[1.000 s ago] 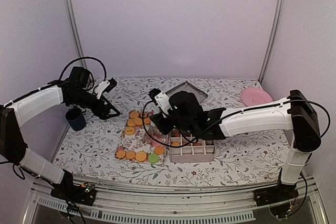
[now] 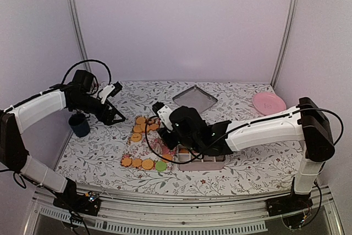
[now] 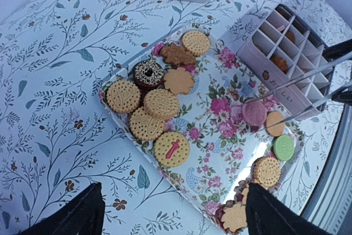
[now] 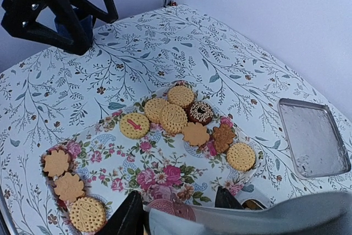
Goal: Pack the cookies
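A pink round cookie [image 3: 254, 113] lies on the floral tray [image 3: 206, 147], close to the divided box [image 3: 258, 45]. My right gripper is low over it, its fingers holding metal tongs with one tong arm on either side. In the left wrist view the thin grey tongs it holds end beside the cookie. An orange cookie [image 3: 275, 123] and a green cookie [image 3: 284, 147] lie alongside. Along the tray's far end are several tan cookies [image 3: 124, 96] and a dark sprinkled ring [image 3: 148, 74]. Left of the tray, my left gripper [image 2: 116, 118] hangs open and empty.
Several box compartments hold cookies; others are empty. A grey metal tray [image 2: 195, 98] sits behind, a pink plate [image 2: 269, 102] at right and a dark cup [image 2: 79, 125] at left. My right arm covers part of the box in the top view. Table in front of the floral tray is clear.
My right gripper has shifted a little left and lower in the top view, over the pink cookie beside the box. The left arm stays where it was.
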